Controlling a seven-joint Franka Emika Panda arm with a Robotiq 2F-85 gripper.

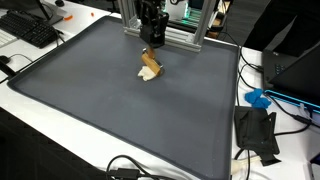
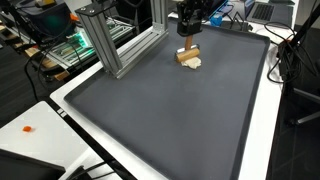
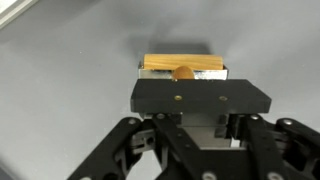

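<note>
A light-brown wooden block with an upright handle stands near the back of the grey table. Beneath and in front of it lies a crumpled, cream-white piece, perhaps paper or cloth. My gripper is directly over the block, at the handle. From the wrist, the block appears as a pale wooden bar beyond the gripper, and the rounded brown handle end shows at the dark crossbar. That crossbar hides the fingertips, so whether they grip the handle cannot be seen.
The grey table is bare across its middle and front. A silver-framed stand borders it. Black gear and a blue item occupy one side; a keyboard sits off the far left.
</note>
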